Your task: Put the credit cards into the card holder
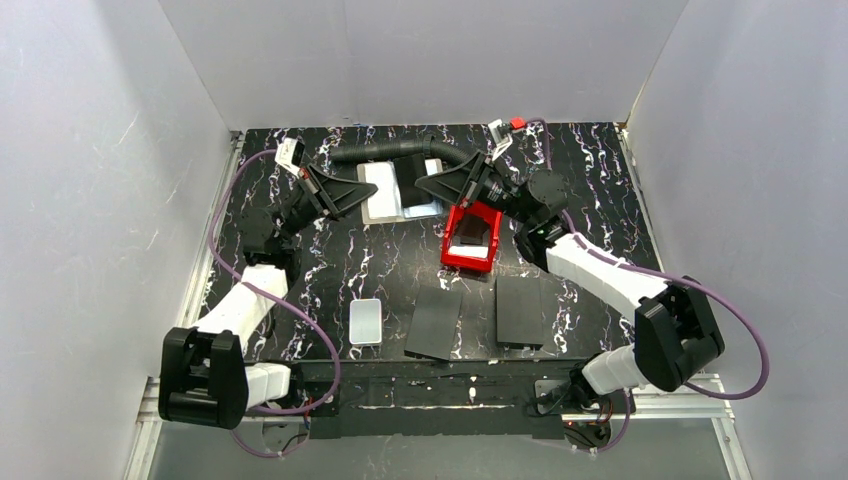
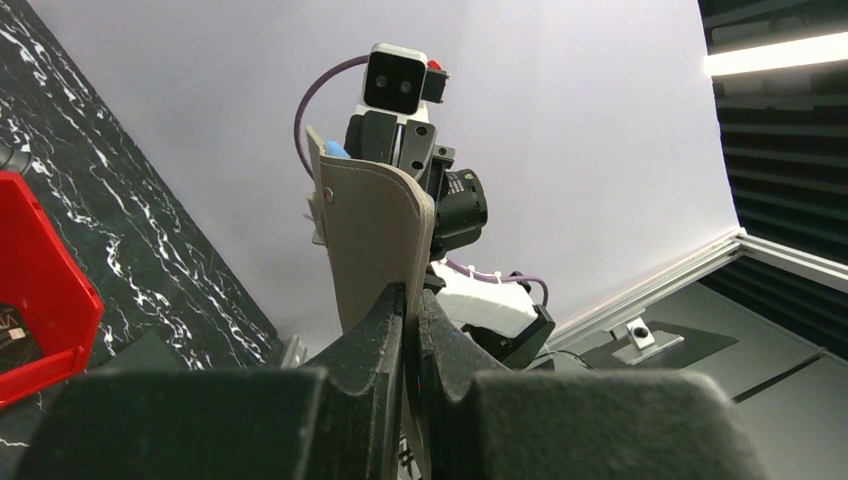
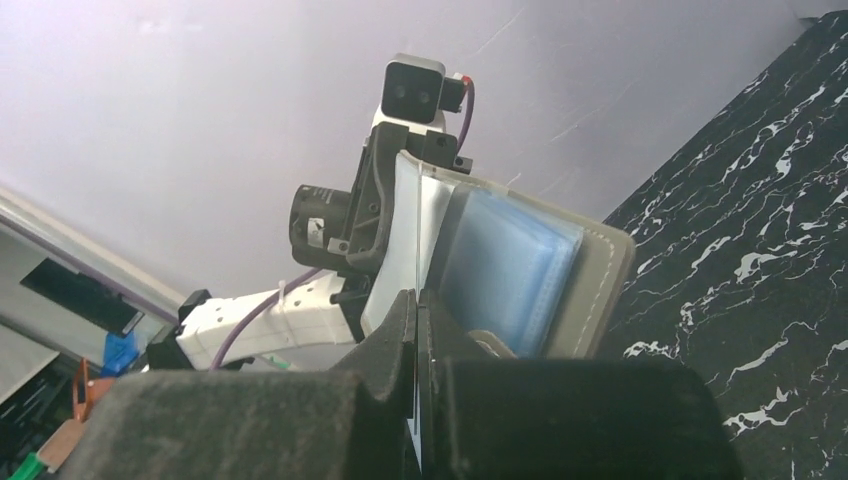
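The card holder (image 1: 381, 204), beige with clear sleeves, is spread open in mid-air over the back of the table. My left gripper (image 1: 373, 190) is shut on its left side; in the left wrist view the beige cover (image 2: 375, 215) stands upright between the fingers. A black card (image 1: 408, 182) lies across the holder's middle, and my right gripper (image 1: 419, 188) is shut on it. Seen edge-on in the right wrist view, the card (image 3: 419, 225) is a thin line in front of the sleeves (image 3: 510, 265). Whether its edge is inside a sleeve I cannot tell.
Below the right gripper sits a red box (image 1: 467, 262) with dark and white items inside. Toward the front lie a white tray (image 1: 366, 322) and two dark flat panels, one of them the left panel (image 1: 434, 323). A black tube (image 1: 380, 152) runs behind the holder.
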